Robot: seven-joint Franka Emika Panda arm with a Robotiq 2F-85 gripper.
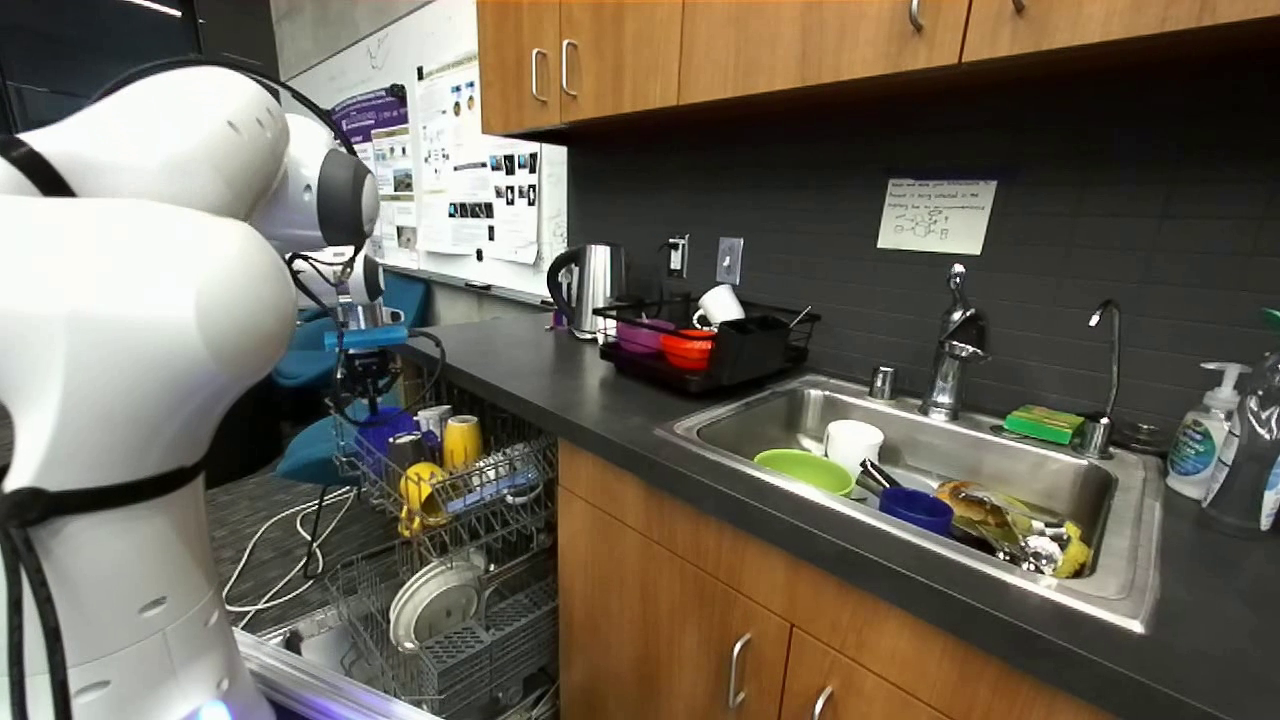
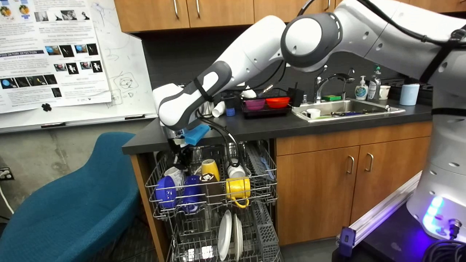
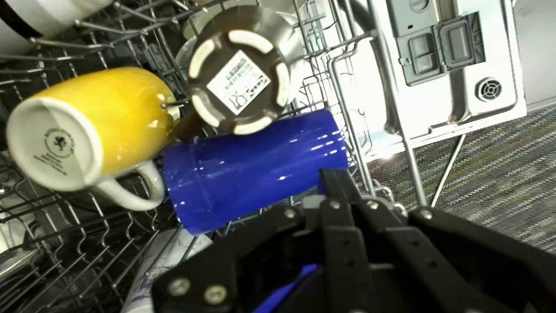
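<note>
My gripper is shut, with nothing showing between its fingers; it hangs over the outer side of the dishwasher's upper rack. Close by its fingertips in the wrist view lies a blue cylindrical cup (image 3: 255, 167) on its side. A dark brown mug (image 3: 237, 78) is bottom-up beside that cup, and a yellow mug (image 3: 94, 128) leans to their left. In exterior view 2 the gripper (image 2: 183, 158) is above the rack's back left, behind a blue bowl (image 2: 166, 192). Whether a finger touches the blue cup is hard to tell.
The upper rack (image 2: 262, 192) is crowded; plates (image 2: 225, 235) stand in the lower one. Right beside the rack runs the counter (image 1: 504, 360). The sink (image 1: 1122, 528) holds several dishes, and a drying rack (image 1: 756, 348) stands behind. A teal chair (image 2: 78, 205) is nearby.
</note>
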